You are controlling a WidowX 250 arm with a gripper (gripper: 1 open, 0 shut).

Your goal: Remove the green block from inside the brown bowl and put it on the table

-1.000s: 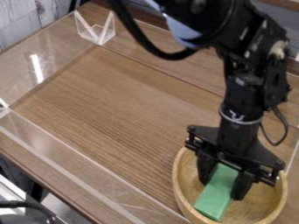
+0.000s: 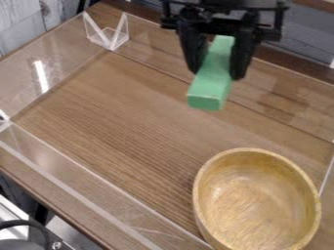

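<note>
The green block (image 2: 210, 80) hangs above the wooden table (image 2: 117, 122), toward the back and right of centre, tilted slightly. My black gripper (image 2: 216, 61) is shut on its upper part, with one finger on each side. Down at the lower right stands the brown bowl (image 2: 205, 200), a light tan one, and its inside is empty. Block and bowl are well apart now.
A small clear, wire-like stand (image 2: 107, 31) is at the back left. Clear low walls edge the table, and dark cables (image 2: 29, 232) lie at the lower left. The table's middle and left are bare.
The gripper has lifted the green block out of the bowl and carried it up and back, away from the bowl. The bowl has stayed in place.
</note>
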